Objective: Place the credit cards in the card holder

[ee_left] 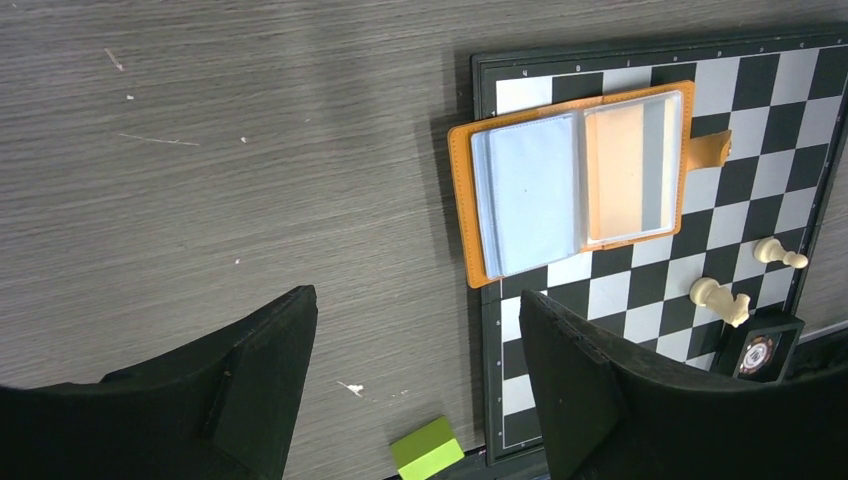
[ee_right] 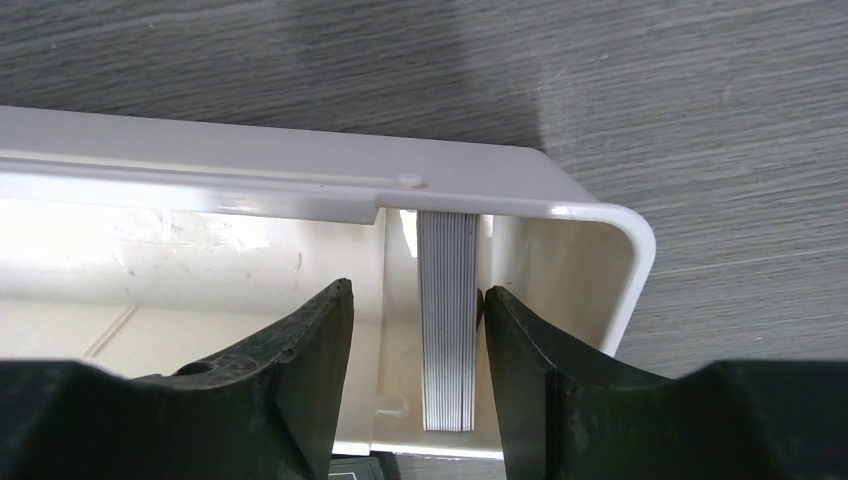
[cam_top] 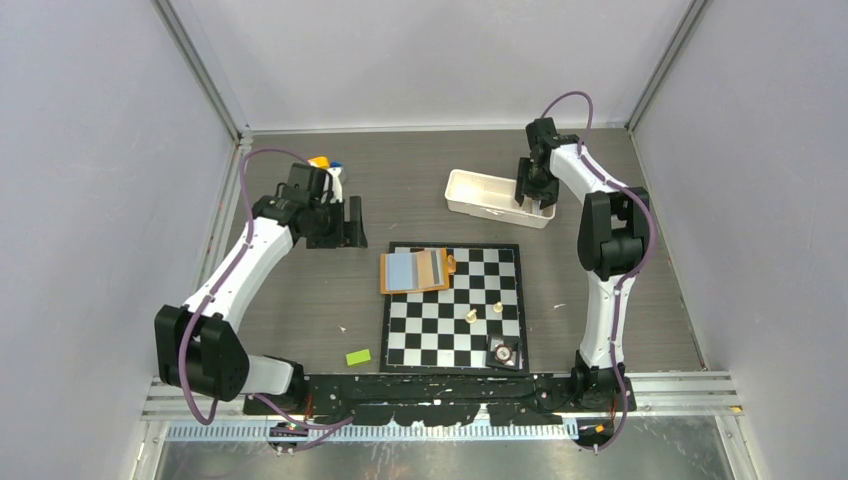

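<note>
The card holder, tan with its flap spread open, lies on the chessboard's far left corner, its clear sleeves facing up. A stack of cards stands on edge inside the white bin, at its right end. Reaching down over that end, my right gripper is part open with the stack between its fingers; the right finger is close against the cards, while a gap shows on the left. My left gripper hangs open and empty above bare table, left of the holder.
Two pale chess pieces and a dark box with a round dial rest on the chessboard. A green block lies to its left. A yellow and blue toy sits partly behind the left arm. Table between bin and board is clear.
</note>
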